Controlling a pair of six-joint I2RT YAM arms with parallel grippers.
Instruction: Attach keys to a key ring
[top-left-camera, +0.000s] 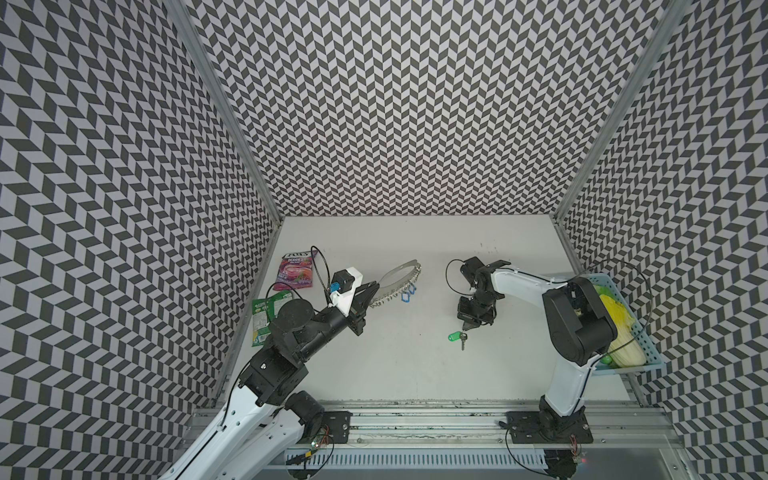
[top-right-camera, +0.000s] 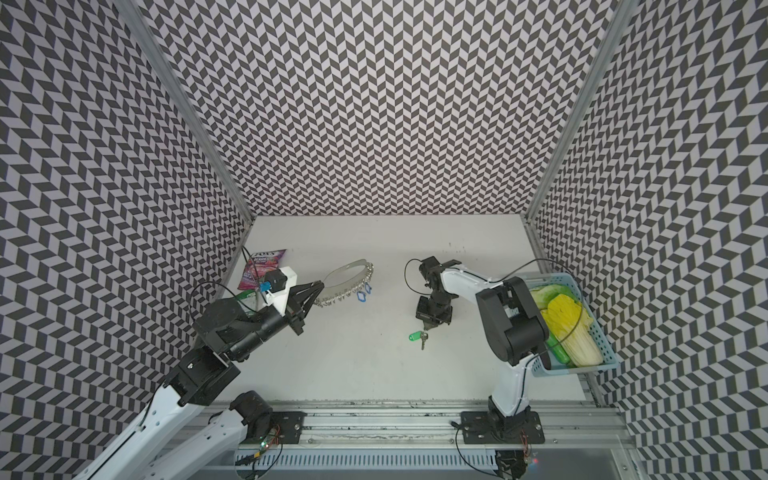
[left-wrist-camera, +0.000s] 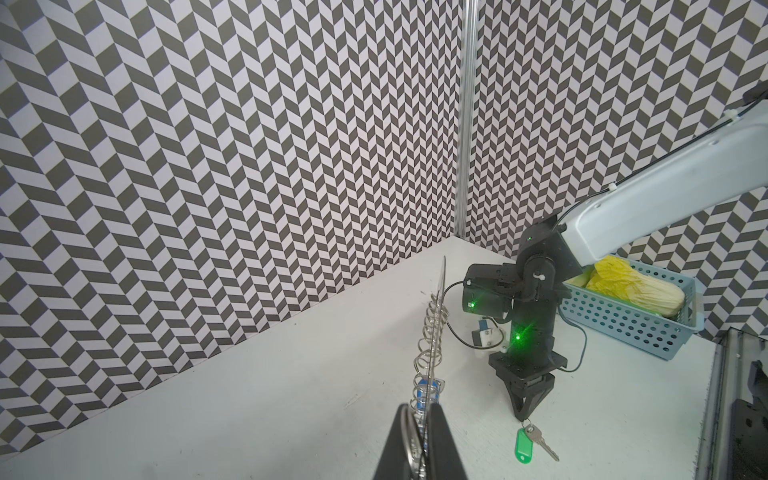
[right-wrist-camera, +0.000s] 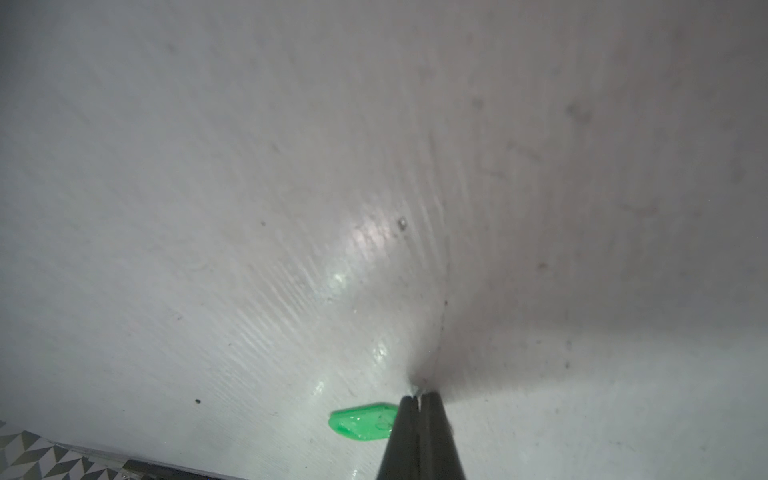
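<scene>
My left gripper is shut on a large metal key ring (top-left-camera: 397, 270), held tilted above the table with small rings and blue tags (top-left-camera: 406, 293) along it. My right gripper is shut, pointing down at the tabletop just beside a key (left-wrist-camera: 540, 438) with a green tag (left-wrist-camera: 524, 448). In the right wrist view its fingers partly hide the key; whether anything thin is between their tips I cannot tell.
A blue basket (top-right-camera: 600, 360) of vegetable-like items stands at the right edge. Two packets (top-left-camera: 294, 270) lie at the left, partly behind the left arm. The back and middle of the table (top-left-camera: 416, 232) are clear.
</scene>
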